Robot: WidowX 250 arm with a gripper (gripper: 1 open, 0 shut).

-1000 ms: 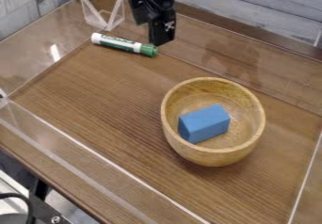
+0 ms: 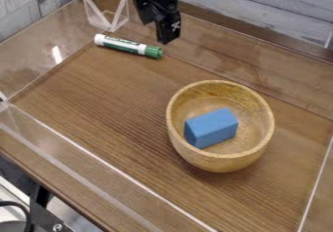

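Note:
My black gripper [image 2: 168,27] hangs at the top middle of the camera view, open, above and to the right of a green tube with a white label [image 2: 129,45] lying on the wooden surface. A wooden bowl [image 2: 258,109] at the right holds a blue block [image 2: 211,128].
A clear object [image 2: 107,12] is at the back left, behind the tube. The left and lower middle of the wooden surface [image 2: 92,129] are bare. Cables lie at the lower left corner.
My gripper has moved slightly up, toward the back of the surface. The tube, bowl and block have not moved.

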